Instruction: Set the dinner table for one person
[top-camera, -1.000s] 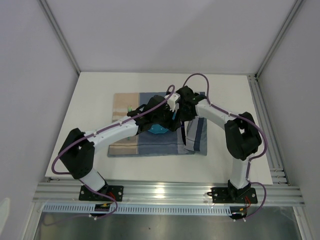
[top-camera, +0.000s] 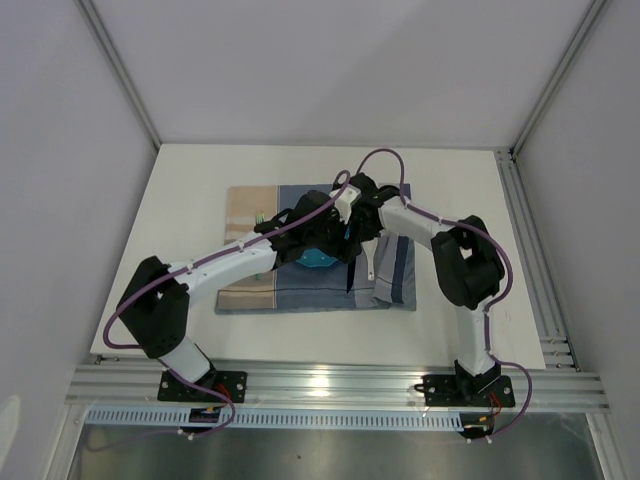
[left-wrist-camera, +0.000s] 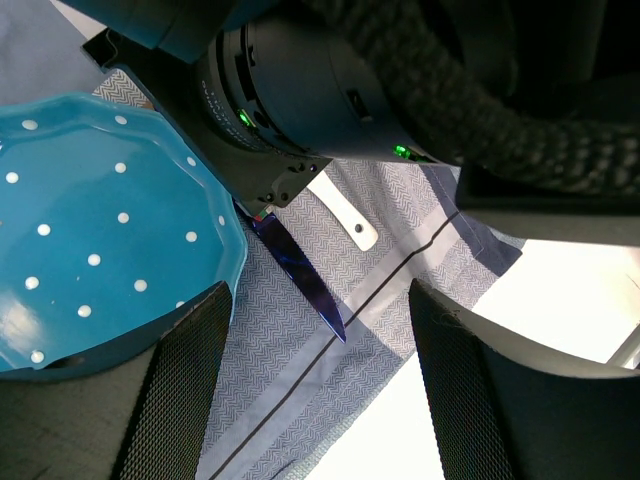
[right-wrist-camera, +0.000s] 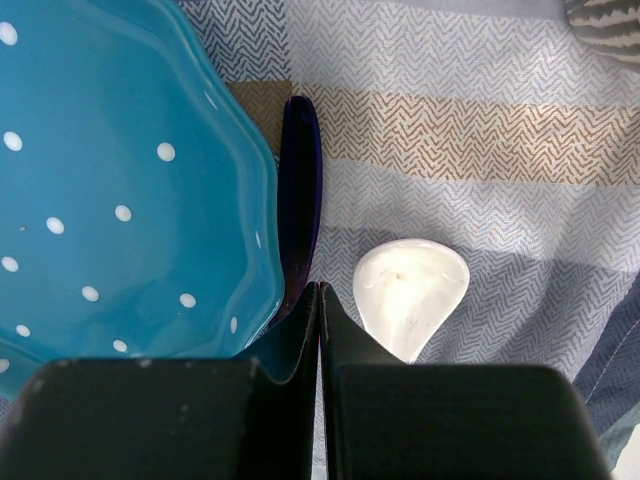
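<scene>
A blue polka-dot plate (left-wrist-camera: 110, 230) lies on the striped cloth (top-camera: 310, 295). A dark blue knife lies along the plate's edge, its handle (right-wrist-camera: 300, 180) showing in the right wrist view. Beside it lies a white spoon, whose handle (left-wrist-camera: 345, 215) shows in the left wrist view. My left gripper hovers above the cloth with fingers apart, nothing between them. My right gripper is shut, nothing seen between its fingers, over the knife and plate rim; its body fills the upper part of the left wrist view.
The two arms are close together over the middle of the cloth. A grey striped object (right-wrist-camera: 605, 30) is at the edge of the right wrist view. Bare white table (top-camera: 170, 200) surrounds the cloth.
The right arm has shifted slightly left, and more of the white spoon shows in the top view. The left arm looks unchanged.
</scene>
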